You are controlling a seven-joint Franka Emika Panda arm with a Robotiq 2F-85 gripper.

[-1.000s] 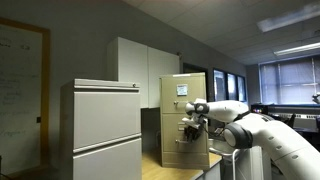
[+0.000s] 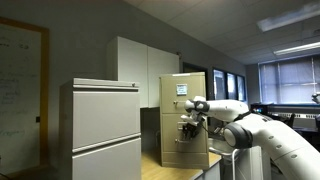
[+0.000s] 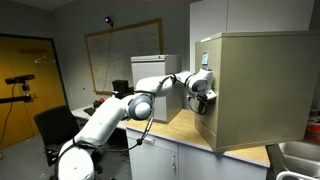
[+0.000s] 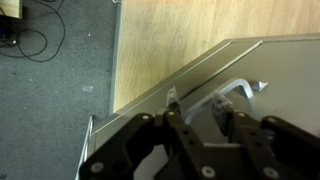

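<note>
A beige filing cabinet [image 2: 184, 152] with several drawers stands on the wooden counter, its drawer fronts facing the arm. My gripper is at the cabinet's front, its fingers apart. In the wrist view a silver drawer handle [image 4: 237, 83] runs slantwise between and behind the fingertips; whether they touch it cannot be made out. Exterior view 2 shows the gripper [image 3: 204, 97] close against the front of the cabinet [image 3: 262, 90], with the fingertips too small to read.
A grey cabinet [image 2: 105, 125] stands to the left in exterior view 1. Bare wooden countertop [image 3: 178, 128] extends beside the beige cabinet. White base cabinets [image 3: 150, 158] lie below, and a black chair [image 3: 60, 135] is at the left.
Over the last second my gripper has shifted slightly at the drawer front. The cabinet looks unmoved.
</note>
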